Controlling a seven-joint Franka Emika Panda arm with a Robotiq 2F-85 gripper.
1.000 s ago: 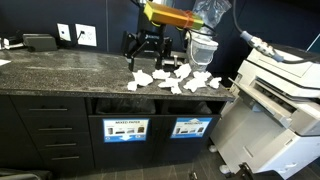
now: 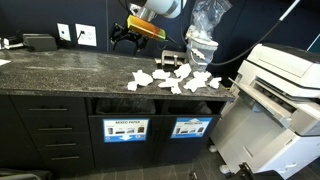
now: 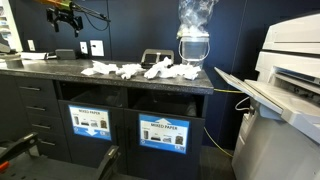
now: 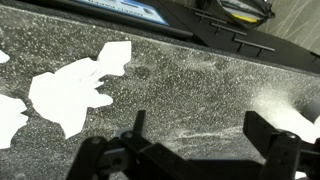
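Observation:
Several crumpled white papers [image 2: 160, 75] lie scattered over the dark speckled counter [image 2: 70, 78]; they also show in a row along the counter in exterior view 2 [image 3: 130, 70]. In the wrist view, one crumpled paper [image 4: 62, 95] lies at the left and part of another [image 4: 10, 120] is cut off by the frame's edge. My gripper is open above bare counter, right of these papers, with nothing between its fingers. In exterior view 1 the gripper [image 2: 122, 38] hangs above the counter near the back wall, left of the papers.
Below the counter are two open bins with blue-and-white MIXED PAPER labels [image 3: 90, 121] [image 3: 163, 133]. Behind the papers stand a dark metal rack [image 2: 168, 58] and a white bucket [image 2: 201, 50] with clear plastic. A black box [image 2: 40, 42] sits at the left; a printer [image 2: 280, 70] stands right.
My gripper has moved up and to the left, away from the papers, and the arm has swung left with it. The papers look unmoved.

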